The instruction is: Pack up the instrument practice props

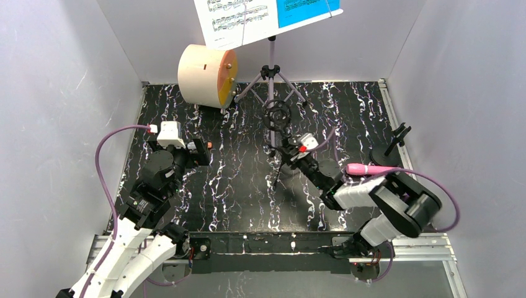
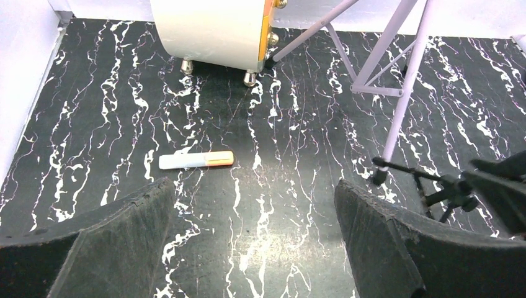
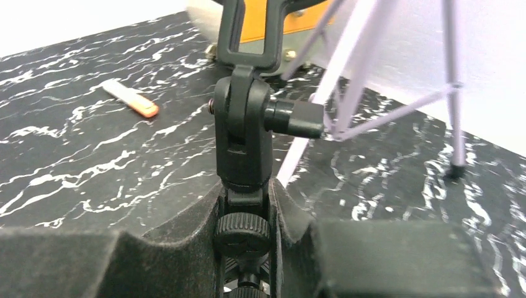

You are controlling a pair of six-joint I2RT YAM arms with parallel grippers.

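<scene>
A black tripod stand with a ring-shaped top [image 1: 277,115] is upright near the middle of the floor, and my right gripper [image 1: 286,151] is shut on its post. In the right wrist view, the post's knob and joint [image 3: 244,136] rise from between the two fingers. Whether its feet touch the floor cannot be told. On the left, my left gripper is open, with nothing between its fingers. A white and orange stick [image 2: 183,160] lies on the floor beyond it, almost covered by the gripper in the top view.
At the back left stands a cream drum [image 1: 201,74]; beside it, a lilac music stand [image 1: 271,102] holds sheet music [image 1: 239,22]. To the right are a pink rod-like object [image 1: 366,169] and a black round-based stand [image 1: 386,155], partly behind my right arm. The centre-left floor is clear.
</scene>
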